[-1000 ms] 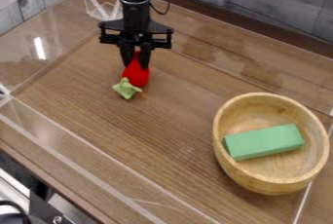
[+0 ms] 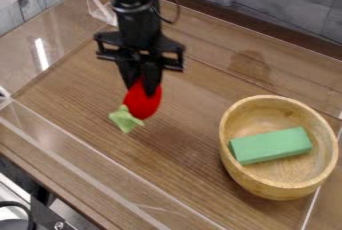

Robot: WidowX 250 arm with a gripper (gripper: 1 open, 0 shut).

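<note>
My dark gripper (image 2: 138, 79) hangs over the middle-left of the wooden table, shut on a red object (image 2: 143, 102) that is partly hidden beneath it. A small light-green piece (image 2: 127, 119) shows just below and left of the red object, touching it or very close.
A wooden bowl (image 2: 283, 182) at the lower right holds a green block (image 2: 269, 145). The middle and lower left of the table (image 2: 174, 174) are clear. A black cable lies at the bottom-left corner, and the table's left edge runs alongside.
My gripper, with the red object and the light-green piece, has moved toward the camera, lower in the view. The bowl and its green block are unmoved.
</note>
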